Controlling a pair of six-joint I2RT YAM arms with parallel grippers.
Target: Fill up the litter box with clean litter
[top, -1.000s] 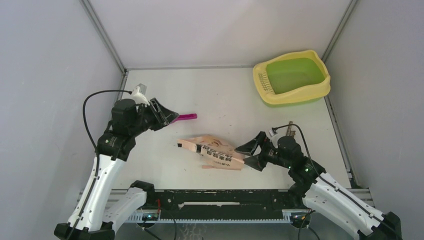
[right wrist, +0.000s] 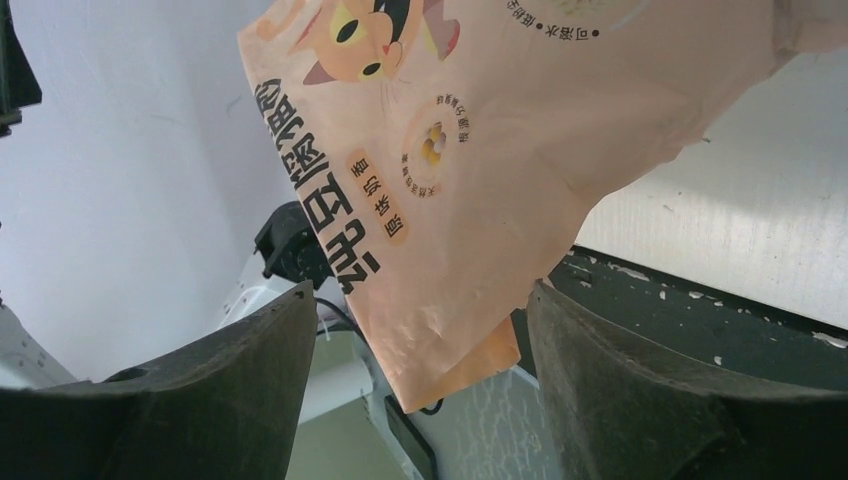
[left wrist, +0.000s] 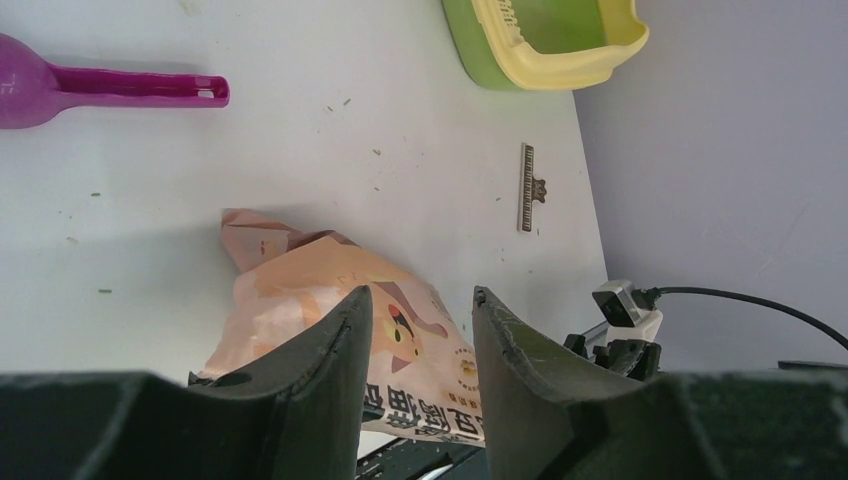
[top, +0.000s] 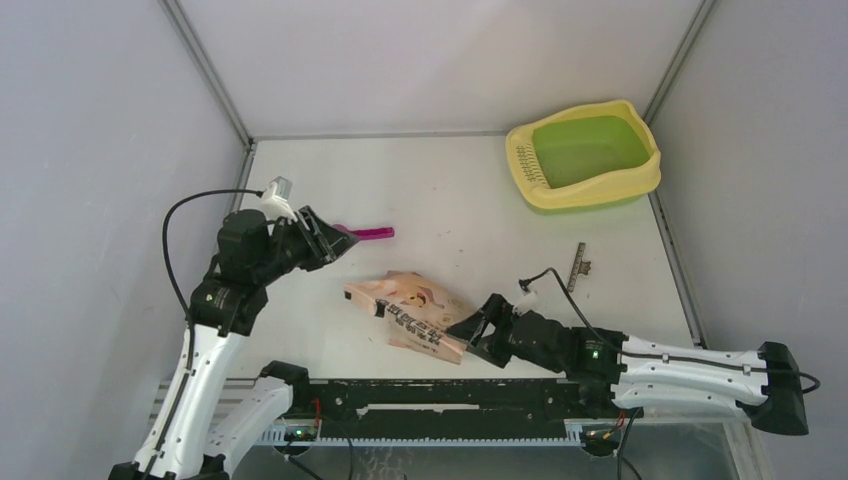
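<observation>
The peach litter bag (top: pixel 408 300) lies crumpled on the table near its front edge, cat print upward. My right gripper (top: pixel 472 342) is at the bag's right end, fingers apart. In the right wrist view, a folded corner of the bag (right wrist: pixel 440 310) reaches in between the spread fingers, with gaps visible at either side. My left gripper (top: pixel 346 243) hangs open over the table's left part, beyond the bag, nothing held. From the left wrist view the bag (left wrist: pixel 335 280) appears below its fingers. The yellow-rimmed green litter box (top: pixel 592 150) stands at the back right, its visible floor bare.
A magenta scoop (top: pixel 376 233) lies by the left gripper, partly covered by it in the top view. On the right is a small dark comb-like strip (top: pixel 576 268). Table space between bag and litter box is clear apart from small crumbs.
My right gripper has moved left and toward the front edge, and the bag has shifted and turned the same way. The left gripper has barely moved.
</observation>
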